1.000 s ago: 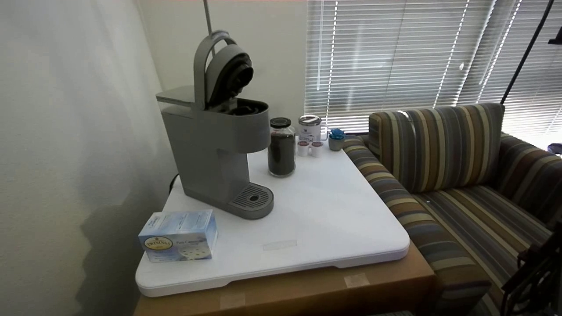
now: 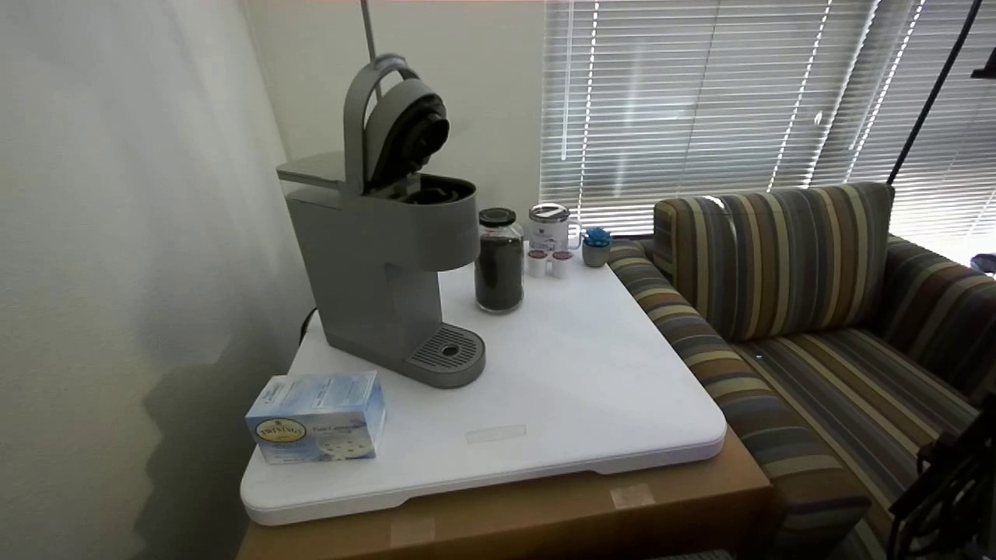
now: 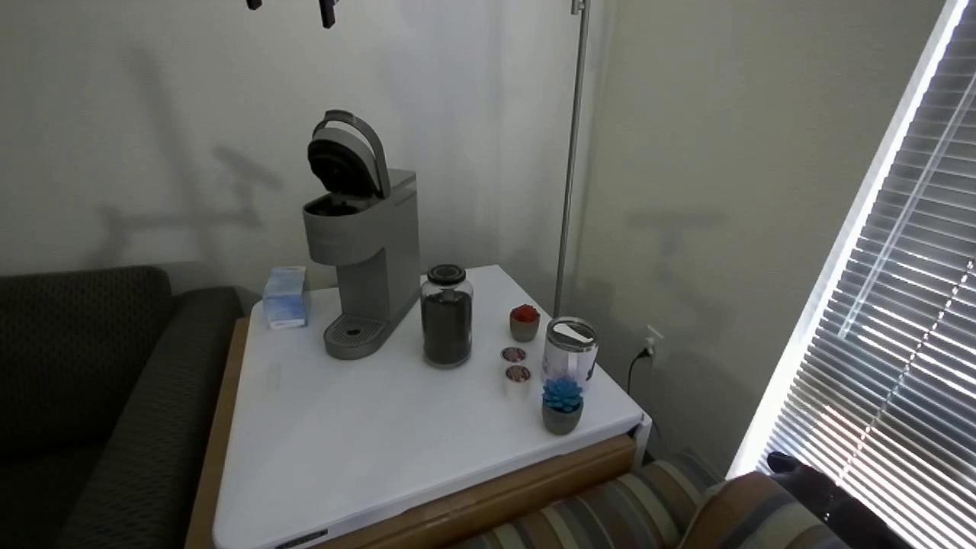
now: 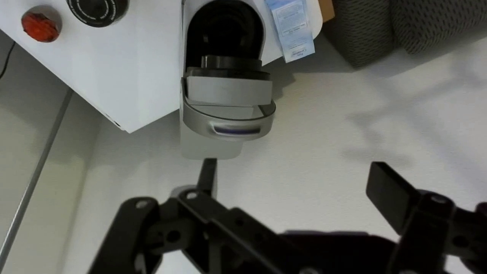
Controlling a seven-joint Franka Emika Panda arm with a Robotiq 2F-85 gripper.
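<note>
On the white table [image 2: 579,373] stands a grey coffee maker [image 2: 341,271], its lid [image 2: 397,126] raised and the top chamber exposed. Seen from above in the wrist view, the coffee maker's handle [image 4: 237,130] is turned toward my gripper. The gripper is wide open with nothing between its fingers and stays clear of the machine. Only its fingertips [image 3: 327,13] show at the top edge of exterior view 2, higher than the coffee maker. Exterior view 1 does not show the gripper.
Close to the machine are a tea box [image 2: 317,420] and a dark-filled jar [image 3: 447,320]. Further along stand a mug [image 3: 569,352], two small pods [image 3: 518,375], a blue plant [image 3: 562,402] and a red plant [image 3: 524,322]. The table's front is clear; a wall rises behind the machine.
</note>
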